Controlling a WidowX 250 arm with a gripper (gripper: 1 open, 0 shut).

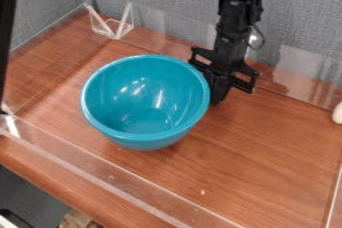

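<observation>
A large teal bowl [140, 107] sits upright on the wooden table [254, 172], left of centre. My black gripper [217, 90] is low over the table just behind the bowl's right side, close to or touching its rim. Its fingertips are partly hidden and hard to make out; I see nothing held between them.
A clear plastic piece [110, 22] stands at the back left by the grey wall. A white object [337, 113] is at the right edge. Clear strips run along the table's back and front edges. The middle right of the table is bare.
</observation>
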